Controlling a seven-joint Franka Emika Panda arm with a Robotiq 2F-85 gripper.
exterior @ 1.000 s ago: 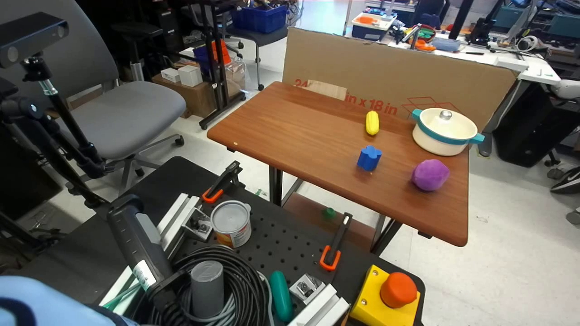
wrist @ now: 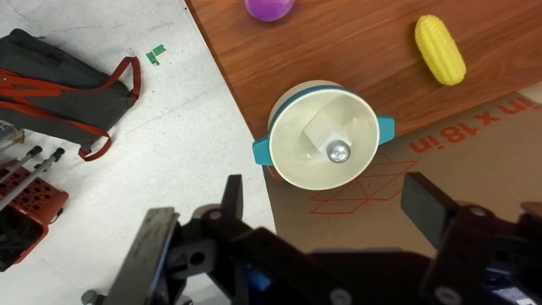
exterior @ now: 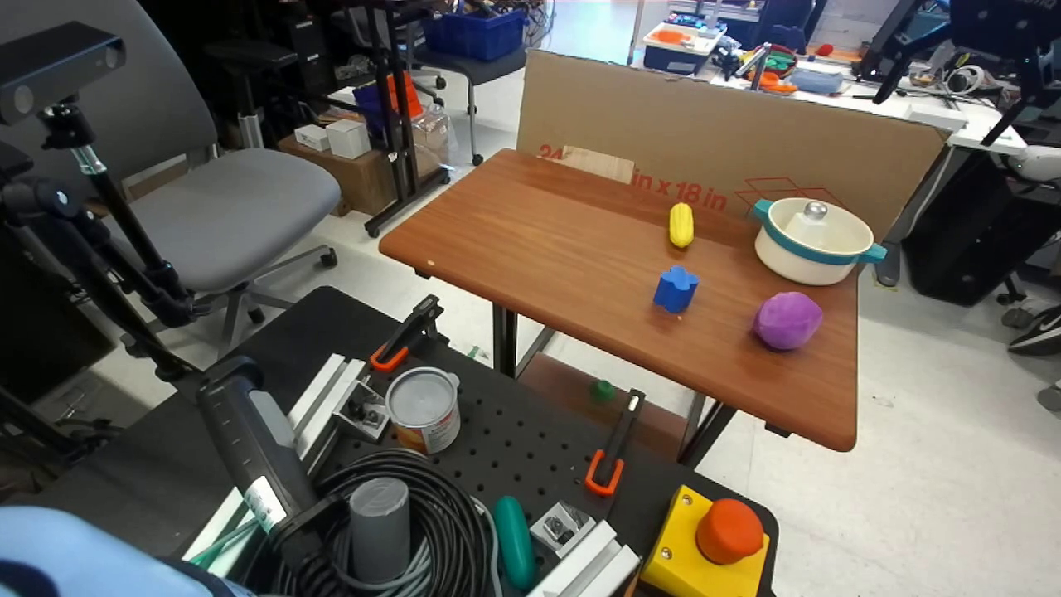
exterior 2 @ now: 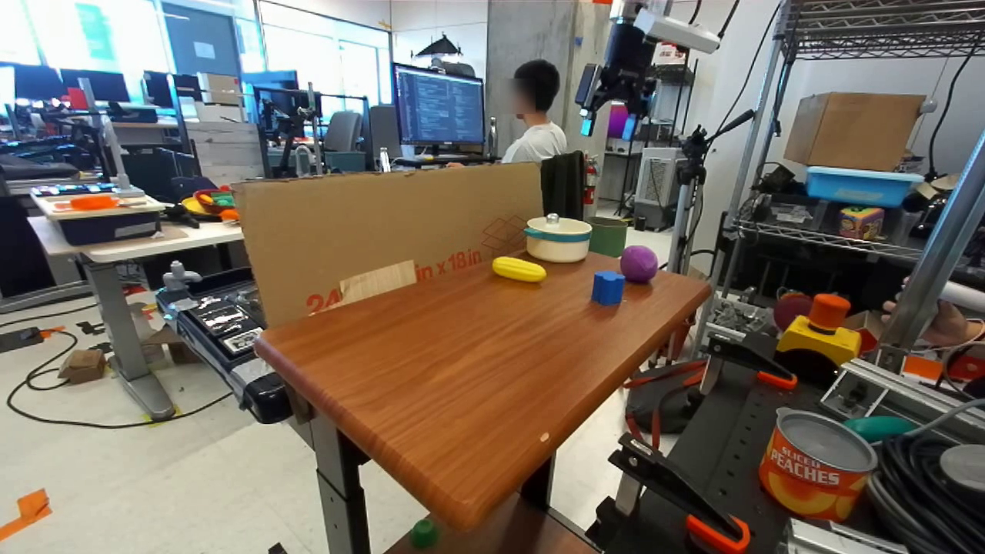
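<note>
The cream pot [exterior: 803,260] with teal handles sits at the table's far right corner. Its lid [wrist: 307,165] has a silver knob [wrist: 338,151], with a pale angular patch beside it. High above the table's right end, my gripper [exterior 2: 609,128] hangs open. In the wrist view its fingers [wrist: 233,195] are wide apart below the pot, nothing visible between them. A yellow corn [exterior: 681,225], a blue flower-shaped block [exterior: 676,289] and a purple ball [exterior: 788,320] rest on the tabletop. The blue block is out of the wrist view.
A cardboard panel [exterior: 696,134] stands along the table's back edge, close behind the pot. Most of the wooden tabletop [exterior: 527,234] is bare on the left. Near the front stands a black pegboard cart [exterior: 517,438] with clamps, a can and cables.
My gripper has come into view at the top right of exterior view 1. A lighter patch now shows on the lid by the knob. The objects on the table have kept their places.
</note>
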